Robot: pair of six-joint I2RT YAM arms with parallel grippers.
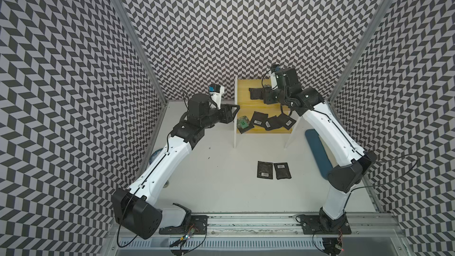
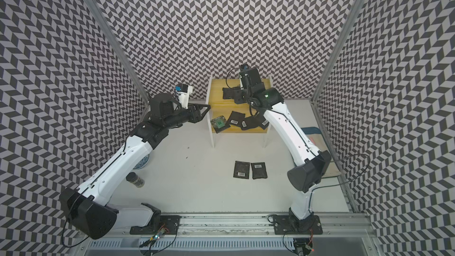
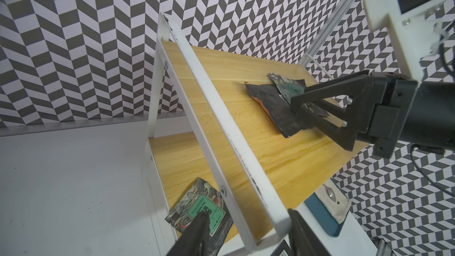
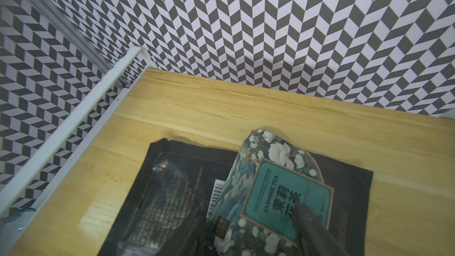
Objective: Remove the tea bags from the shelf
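Observation:
On the upper wooden shelf (image 3: pixel 227 80), a dark tea bag lies face down (image 4: pixel 161 199) beside a green-labelled jasmine tea bag (image 4: pixel 279 185) that partly overlaps it. My right gripper is open low over these bags, its fingers apart in the left wrist view; I cannot tell whether they touch. My left gripper stands open at the shelf's left side, its fingers on either side of the white side rail (image 3: pixel 227 123). The lower shelf holds several more tea bags, among them a green-labelled one (image 3: pixel 206 211) at its left end.
Two dark tea bags, one on the left (image 1: pixel 265 170) and one on the right (image 1: pixel 283 170), lie flat on the white table in front of the shelf. A blue tray (image 1: pixel 318 154) is to the right. A small jar (image 2: pixel 135 179) stands at left. The table's middle is otherwise clear.

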